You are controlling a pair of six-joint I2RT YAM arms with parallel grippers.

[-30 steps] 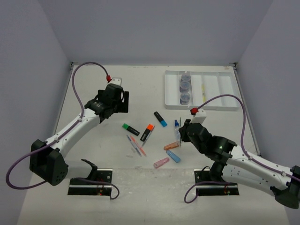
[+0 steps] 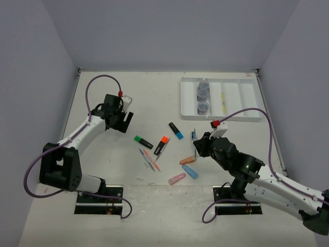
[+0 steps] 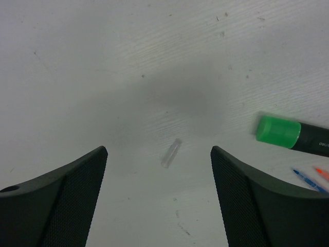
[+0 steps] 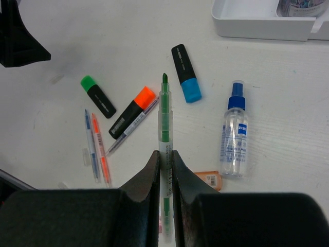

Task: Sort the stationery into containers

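Note:
In the right wrist view my right gripper is shut on a green pen, held clear of the table with its tip pointing away. My left gripper stands open over a small clear cap on the table. To its right lies a green-capped marker. An orange-capped marker, a blue-capped marker, a blue pen and an orange pen lie on the table. A spray bottle lies right of the held pen. The white divided tray at the back right contains a yellow pen.
Clear cups stand in the tray's left compartment. Near the front lie an orange object, a blue one and a pink one. The table's back left is clear.
My left arm has swung left and its gripper has come toward the front of the table. The right gripper has shifted only slightly, with the pen still in it.

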